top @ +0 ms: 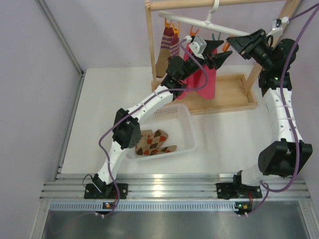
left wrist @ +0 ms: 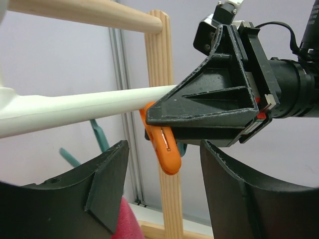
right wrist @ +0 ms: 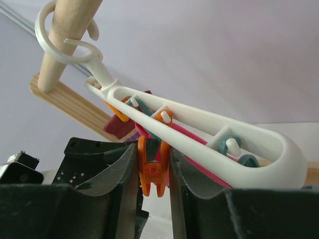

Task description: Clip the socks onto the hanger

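The white hanger hangs from the wooden rack with clips along its bar. Hung on it are two brown-and-purple striped socks and pink socks, partly hidden by my left arm. My right gripper is shut on an orange clip at the hanger's end. In the left wrist view that orange clip points down toward the space between the fingertips of my left gripper, which stands open with no sock between its fingers. A green clip shows to the left there.
On the table a white bin holds brown argyle socks. The wooden rack's base and posts stand close around both arms. Bare table lies left of the bin and at right.
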